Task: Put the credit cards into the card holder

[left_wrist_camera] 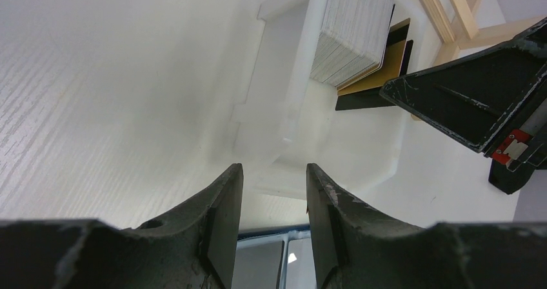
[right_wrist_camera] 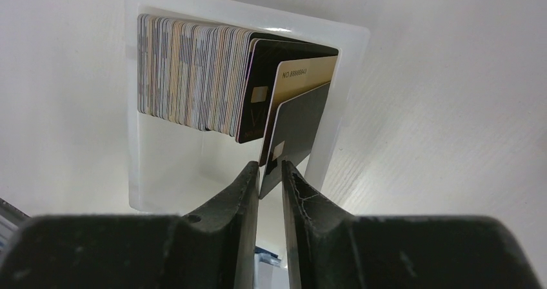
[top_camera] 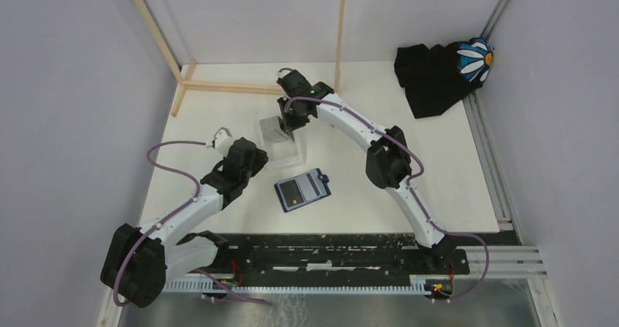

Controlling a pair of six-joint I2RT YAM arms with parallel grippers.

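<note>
A white tray [right_wrist_camera: 351,63] holds a tight row of cards [right_wrist_camera: 187,73] at one end. Beside that row, a black card [right_wrist_camera: 258,86], a gold card [right_wrist_camera: 308,73] and a dark grey card [right_wrist_camera: 300,124] lean apart. My right gripper is partly open over the tray, the grey card's lower corner between its fingers with a gap visible. The blue-edged card holder [top_camera: 309,186] lies flat in front of the tray, a dark panel on its left side. Left of the tray's front, my left gripper stands open and empty.
A wooden frame [top_camera: 233,87] stands behind the tray. Black cloth with a flower patch [top_camera: 434,79] lies at the back right. The table's front right side [top_camera: 445,166] is clear. In the left wrist view, the right gripper's finger [left_wrist_camera: 471,92] reaches close to the cards.
</note>
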